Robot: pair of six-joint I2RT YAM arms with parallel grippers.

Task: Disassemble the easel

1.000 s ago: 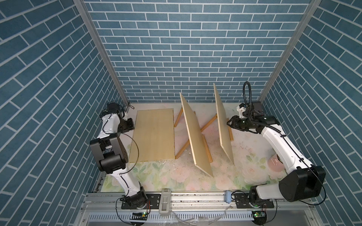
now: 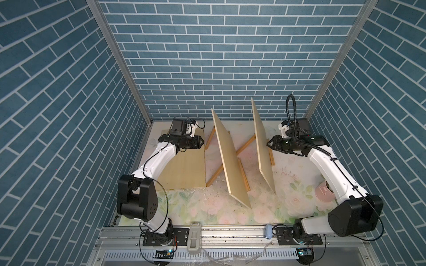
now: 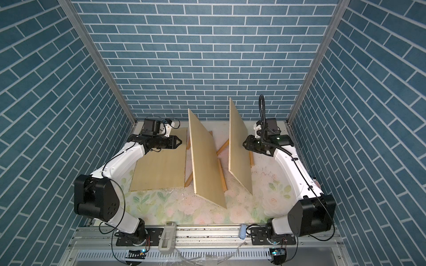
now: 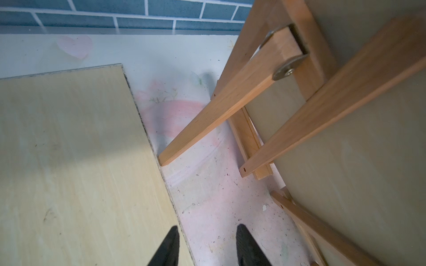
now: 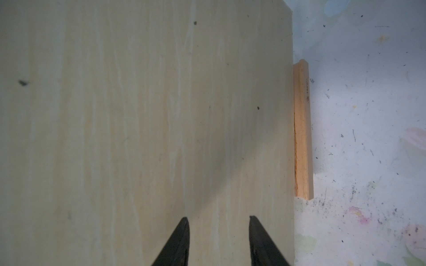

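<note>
Two pale boards stand tilted on wooden easel legs: a middle board (image 2: 228, 155) and a right board (image 2: 262, 146). A third board (image 2: 182, 166) lies flat at the left. In the left wrist view, a hinged leg (image 4: 226, 99) with a metal washer reaches down to the flat board's edge, and a crossing strut (image 4: 337, 95) runs over the middle board's back. My left gripper, open and empty, hangs above the flat board's right edge, left of the middle board. My right gripper is open before the right board's face, with nothing between its fingers.
A wooden ledge (image 5: 303, 130) shows at the right board's lower edge. A pink pot (image 2: 325, 192) sits at the right, partly behind the right arm. The flowered tabletop (image 2: 288, 206) is clear along the front. Brick-patterned walls close in the back and sides.
My left arm has swung right, from beside the left wall across the flat board toward the middle board. The boards have stayed put, and the right arm has hardly moved.
</note>
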